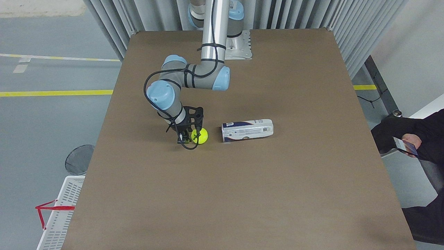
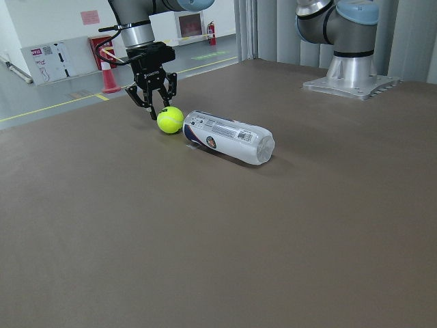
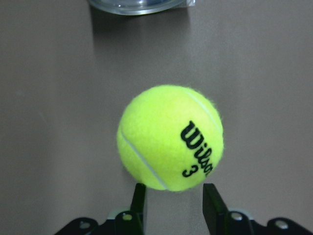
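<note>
A yellow-green Wilson tennis ball (image 1: 202,136) rests on the brown table, partly under the gripper in the front view; in the wrist view the ball (image 3: 170,138) sits just beyond the fingertips. The black gripper (image 2: 160,112) is open, fingers apart at the ball's near side (image 3: 174,186). A white cylindrical tube (image 1: 247,130) with clear ends lies on its side to the right of the ball, with one end facing it, seen also in the left view (image 2: 229,137).
The brown table (image 1: 229,191) is mostly bare. The arm's base (image 1: 239,48) stands at the back. A basket (image 1: 62,216) and mesh bin lie beyond the left edge; a person with a phone sits at the right.
</note>
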